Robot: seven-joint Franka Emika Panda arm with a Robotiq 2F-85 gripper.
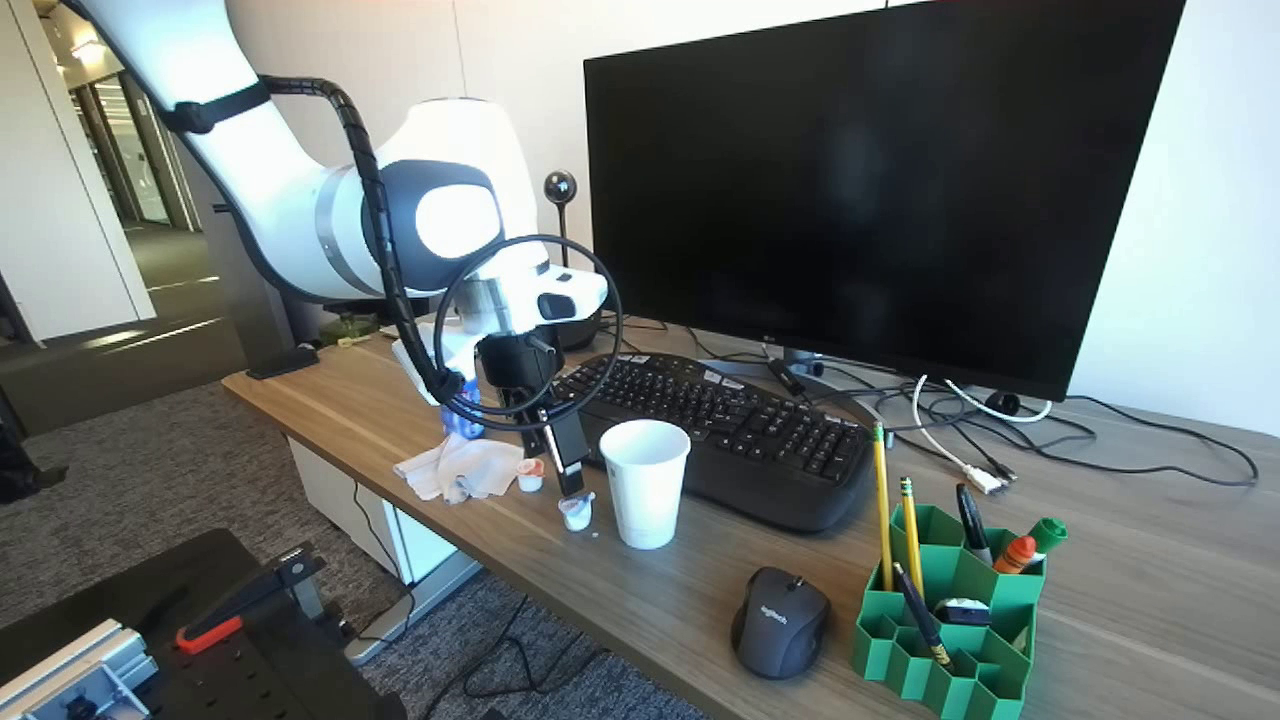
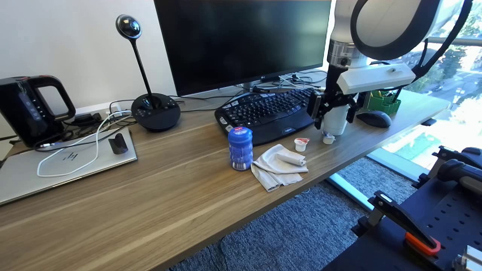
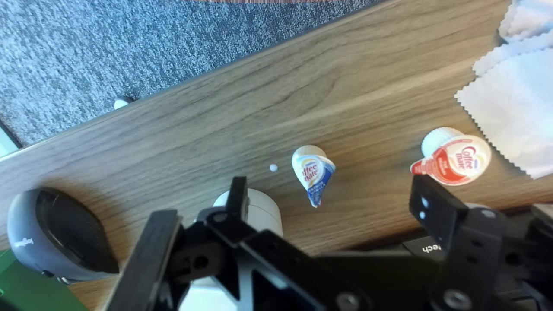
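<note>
My gripper is open above the desk, nothing between its fingers. In the wrist view, a creamer cup with a blue and white lid (image 3: pixel 311 171) lies just beyond the gap between the fingertips. A second creamer, with a red and white lid (image 3: pixel 464 160), is past the right-hand finger, near the cloth. A white paper cup (image 1: pixel 645 486) stands upright beside the blue-lidded creamer (image 1: pixel 577 512); in the wrist view the left-hand finger partly covers it. In exterior view 2, the gripper (image 2: pixel 333 118) hides part of that cup (image 2: pixel 336 119).
A black keyboard (image 2: pixel 271 113) lies behind the creamers, before the monitor (image 1: pixel 864 192). Nearby are a crumpled cloth (image 2: pixel 279 167), a blue-lidded container (image 2: pixel 240 149), a mouse (image 1: pixel 781 622) and a green pen holder (image 1: pixel 948 648). The desk's left part holds a closed laptop, a cable and a black kettle in exterior view 2.
</note>
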